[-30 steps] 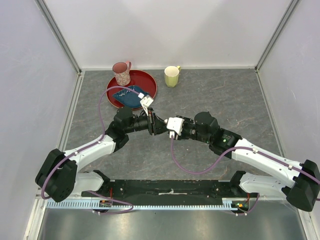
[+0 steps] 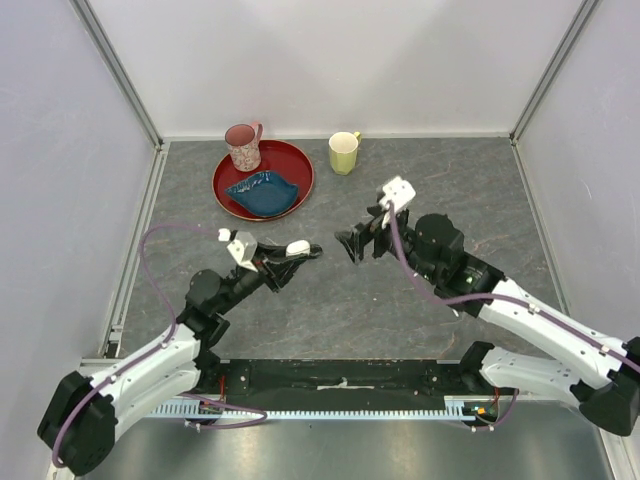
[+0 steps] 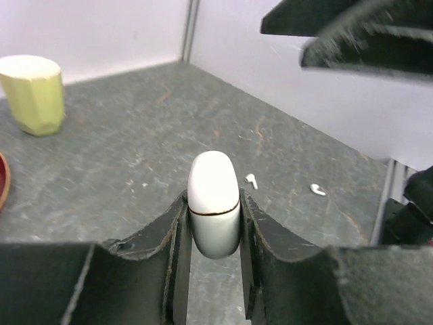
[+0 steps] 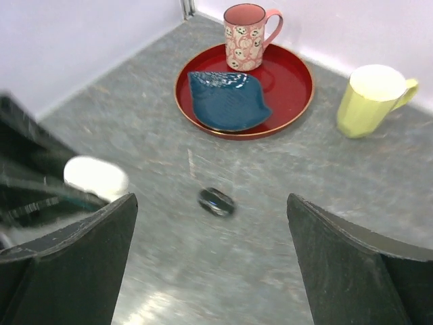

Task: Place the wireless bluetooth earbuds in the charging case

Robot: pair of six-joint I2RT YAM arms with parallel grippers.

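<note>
My left gripper is shut on the white charging case, holding it off the table. A thin dark seam runs across the case, and both halves lie close together; no opening shows in this view. Two small white pieces, which look like the earbuds, lie apart on the table: one nearer the middle, the other farther right. My right gripper stands open to the right of the case, its fingers wide apart and nothing held. In the right wrist view the case's end shows at the left edge.
A small dark oval object lies on the table beyond the right fingers. Behind it are a red tray with a blue dish and a patterned mug, and a yellow mug. The table's right side is mostly clear.
The two grippers were close together around the case; now they are apart. The left has drawn back toward the front left with the case, and the right has moved a little right.
</note>
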